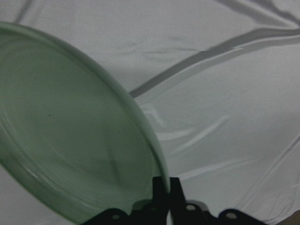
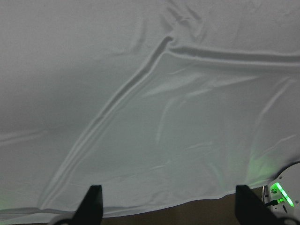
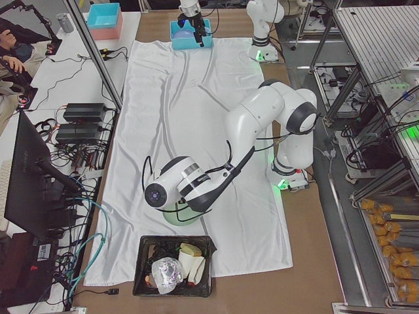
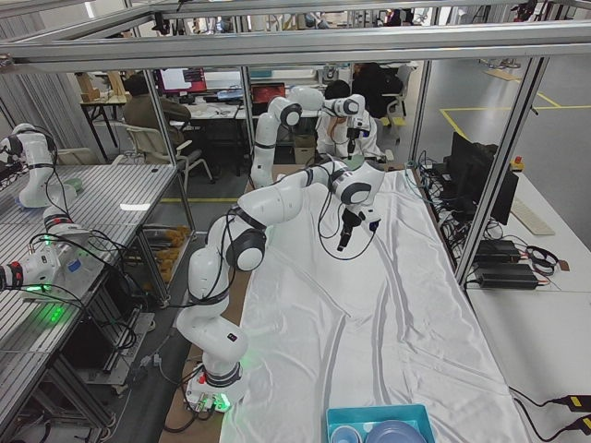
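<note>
A pale green plate [image 1: 70,122] fills the left of the left wrist view, with my left gripper shut on its rim. In the camera left view, that plate [image 3: 175,217] is mostly hidden under the near arm, held above the white cloth [image 3: 196,104]. My right gripper is open over bare cloth, nothing between its fingers. It hangs from the other arm, seen in the foreground of the camera right view.
A black bin [image 3: 141,265] with mixed items, including a foil bundle [image 3: 166,275], sits at the near edge. A blue tub [image 3: 180,43] with blue dishes stands at the far end. The middle of the cloth is clear.
</note>
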